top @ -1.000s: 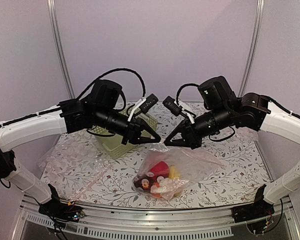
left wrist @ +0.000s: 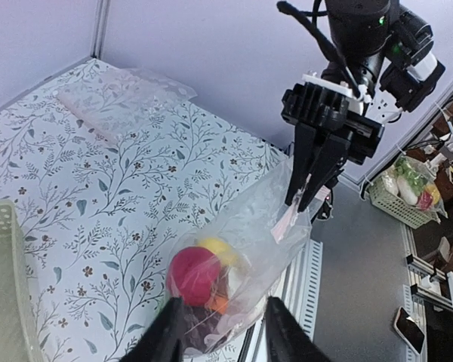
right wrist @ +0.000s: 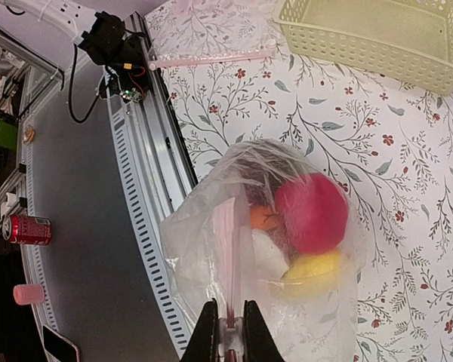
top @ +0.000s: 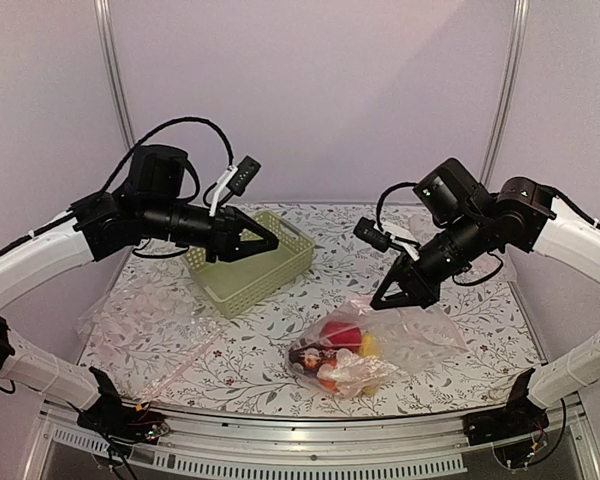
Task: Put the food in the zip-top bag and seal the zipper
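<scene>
The clear zip bag (top: 410, 335) holds several pieces of food, among them a round red piece (right wrist: 312, 213), a yellow piece (right wrist: 314, 268) and an orange piece (right wrist: 264, 218). My right gripper (top: 378, 303) is shut on the bag's pink-edged mouth; in the right wrist view the pink zip strip (right wrist: 225, 249) runs up from between its fingertips. The filled end rests on the table near the front. Over the basket hangs my left gripper (top: 270, 245), clear of the bag; its fingers stand apart in the left wrist view, with no object gripped.
A pale green basket (top: 305, 262), looking empty inside, stands at the back left. One flat clear bag (top: 145, 325) lies at the left of the table, another (left wrist: 128, 102) at the far right. Patterned table (top: 250, 365) is bare between basket and filled bag.
My left gripper has parted from the bag's mouth and moved left and up. The right gripper has shifted right and toward the front, drawing the bag's mouth with it; the food has shifted right.
</scene>
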